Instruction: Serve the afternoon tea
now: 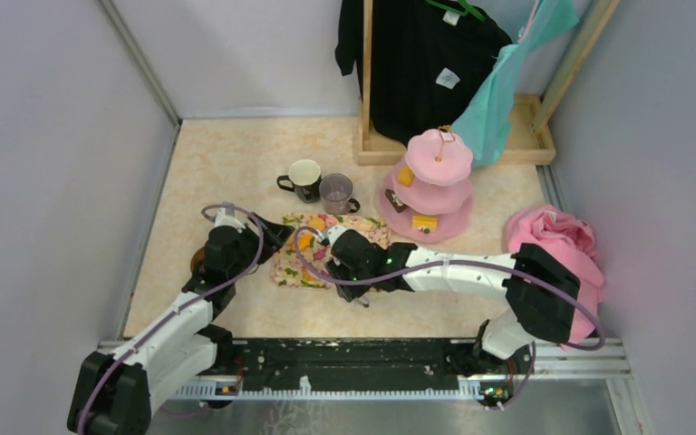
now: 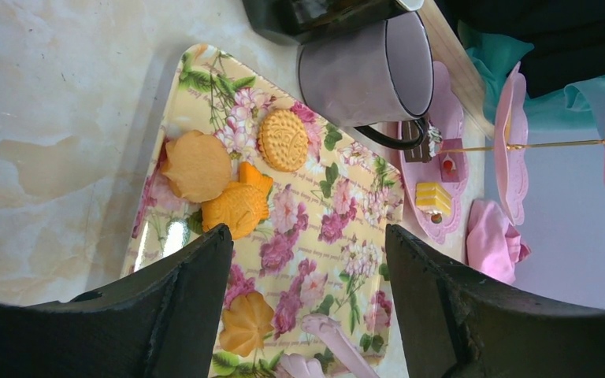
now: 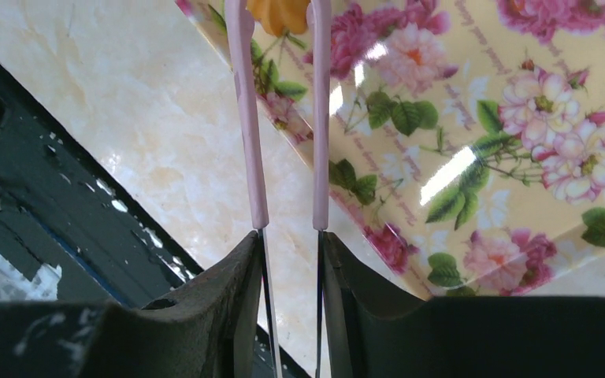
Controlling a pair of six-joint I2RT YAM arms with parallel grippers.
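Note:
A floral tray carries several biscuits, among them a round biscuit, a fish-shaped biscuit and a flower-shaped biscuit. My left gripper is open over the tray's left part, empty. My right gripper holds pink tongs, whose tips are apart at the flower-shaped biscuit near the tray's front; whether they touch it is unclear. Two mugs stand behind the tray. A pink three-tier stand with cakes is behind right.
A pink cloth lies at the right. A wooden rack with black shirt and teal cloth stands at the back. The left rear table is clear.

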